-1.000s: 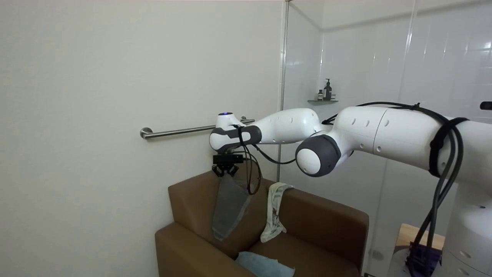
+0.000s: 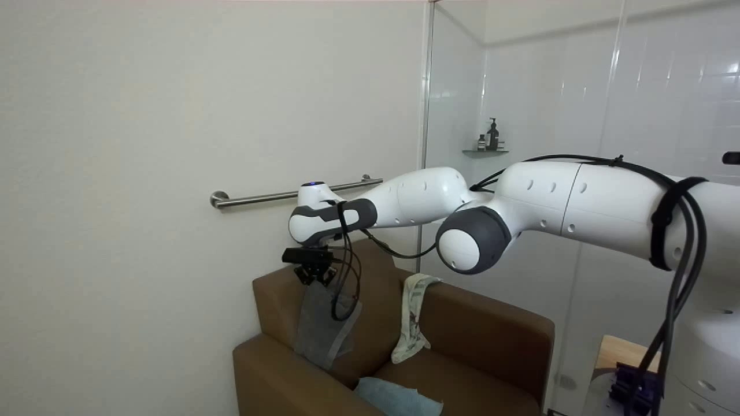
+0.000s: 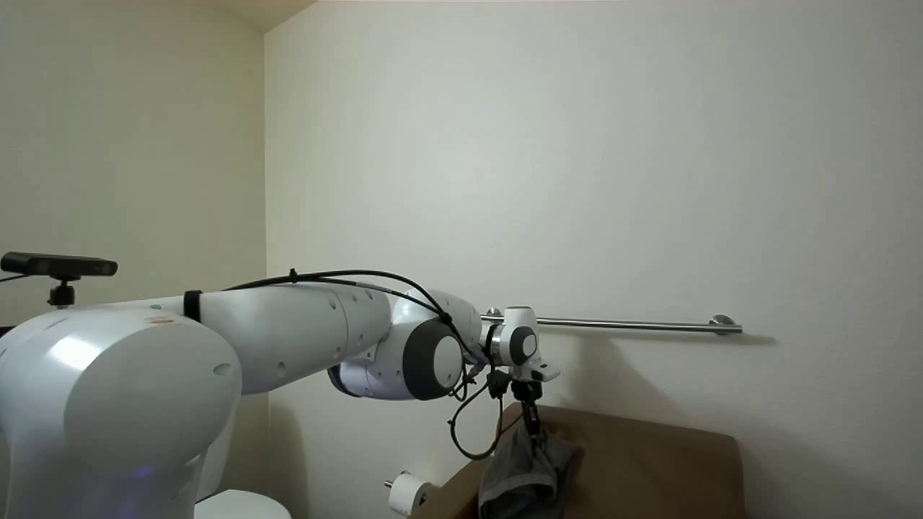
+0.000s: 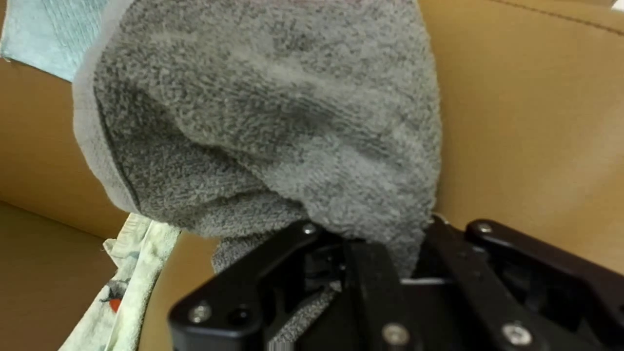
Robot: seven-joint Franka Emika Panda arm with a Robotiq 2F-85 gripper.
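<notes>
A grey towel (image 2: 322, 326) hangs from my gripper (image 2: 315, 281), in front of the brown armchair's backrest near its left armrest. In the wrist view the black fingers (image 4: 374, 281) are shut on the bunched grey cloth (image 4: 281, 117), which spreads out over the upper middle and hides part of the chair. Exterior view 2 has the same towel (image 3: 523, 476) dangling below the gripper (image 3: 534, 432); its lower end is cut off by the frame there.
The brown armchair (image 2: 478, 305) stands by the wall. A pale patterned towel (image 2: 410, 319) drapes over its backrest and right side, and a light blue cloth (image 2: 399, 400) lies on the seat. A metal grab bar (image 2: 256, 200) runs along the wall behind the arm.
The gripper and the grey towel have moved left and somewhat lower in exterior view 1. The towel has stayed in the grip; the other cloths lie as before.
</notes>
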